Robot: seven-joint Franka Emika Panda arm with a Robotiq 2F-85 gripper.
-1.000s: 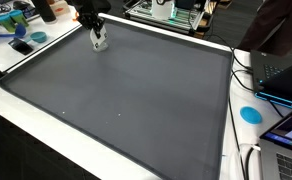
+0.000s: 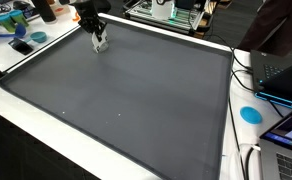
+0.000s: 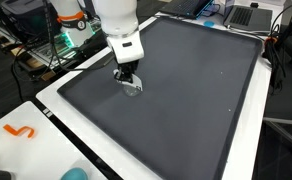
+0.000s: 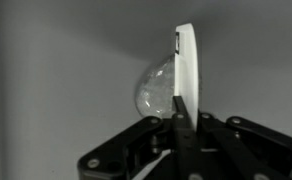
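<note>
At the far left of the grey table surface, my gripper (image 2: 97, 34) is low in exterior view 1. In exterior view 2 the gripper (image 3: 125, 73) points down over the table's left part. The wrist view shows its black fingers shut on a narrow white object (image 4: 188, 75) with a small dark mark near its far end. Beyond that object is a clear, rounded, shiny thing (image 4: 154, 92), partly hidden by it. The clear thing (image 3: 132, 87) shows just below the fingers; whether it touches the table I cannot tell.
Most of the grey table surface (image 2: 136, 90) is bare. An orange item (image 3: 24, 131) and a teal round thing (image 3: 74, 173) lie outside its edge. A blue disc (image 2: 251, 115) and laptops (image 2: 284, 155) are at the right. Several small items crowd the far left.
The gripper and the clear thing below it have shifted only slightly near the table's far left. The rest of the scene looks the same.
</note>
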